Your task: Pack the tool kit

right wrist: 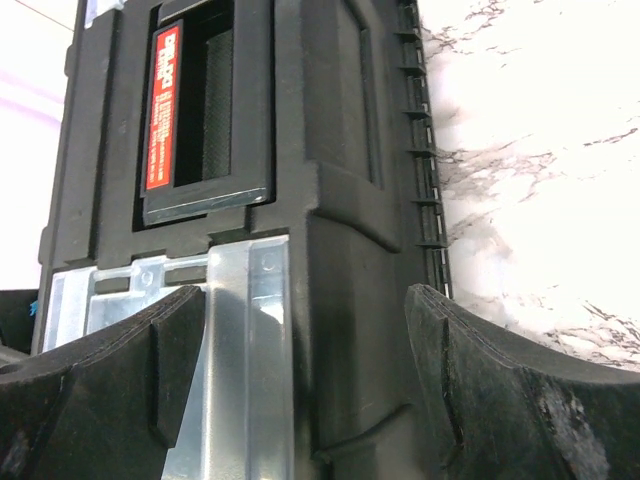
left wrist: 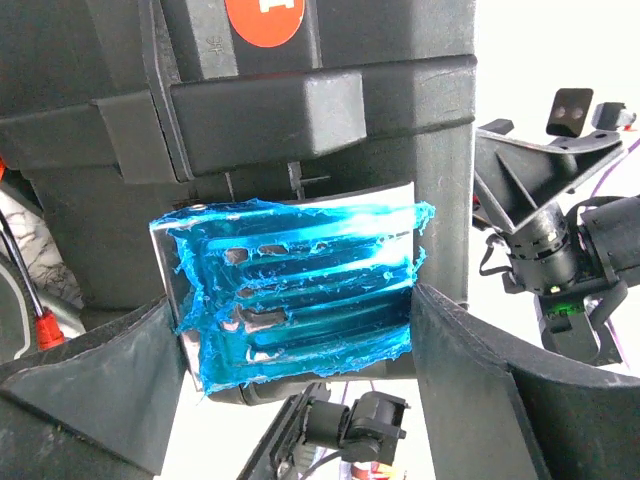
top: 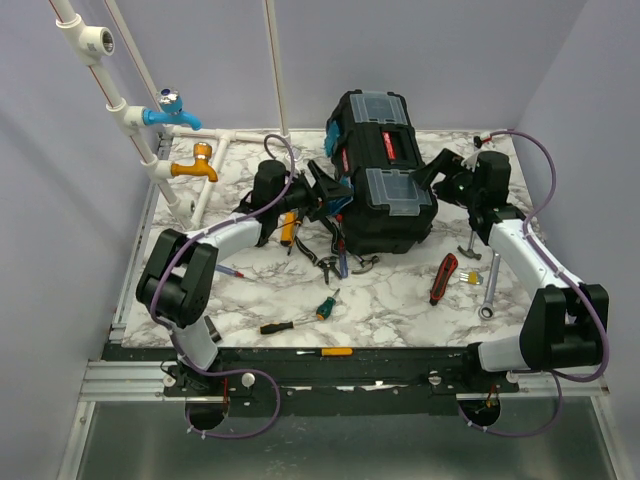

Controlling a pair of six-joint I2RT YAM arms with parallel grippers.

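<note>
The large black tool box stands shut on the marble-patterned surface, clear compartment lids and a red-labelled handle on top. On its left side is a latch covered in ragged blue material. My left gripper is open, its fingers on either side of this blue-covered latch; contact cannot be told. On the right, my right gripper is at the top edge of the box's near half. The right wrist view shows its fingers spread apart, with the clear lid and the box's corner between and beyond them.
In front of the box lie pliers, a hammer head and screwdrivers. To its right are a red utility knife, a brush and a wrench. White pipes with blue and orange taps stand at left.
</note>
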